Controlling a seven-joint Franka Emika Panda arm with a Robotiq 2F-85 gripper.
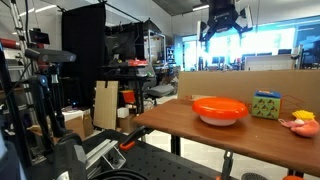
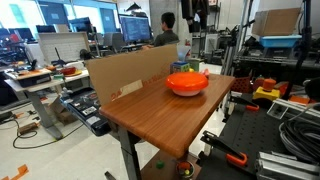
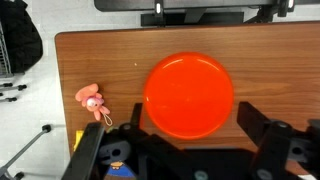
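Observation:
A round red dish (image 3: pixel 188 95) lies on the wooden table (image 1: pixel 175 122); in exterior view 1 a white underside (image 1: pixel 218 121) shows beneath it. High above the table hangs my gripper, its fingers spread wide and nothing between them. From the wrist camera, the dish appears between and ahead of the fingers. A pink plush toy (image 3: pixel 93 102) rests to the left of the dish in that view. Exterior view 1 has a blue and green block (image 1: pixel 266 105) behind the dish, with the toy at the right.
A tan board (image 2: pixel 135 78) stands along one long side of the table. Black frame bars (image 3: pixel 200 15) run beside the opposite edge. Part of the block (image 3: pixel 118 165) is hidden under the gripper in the wrist view. Bare tabletop (image 2: pixel 150 115) stretches along the near end.

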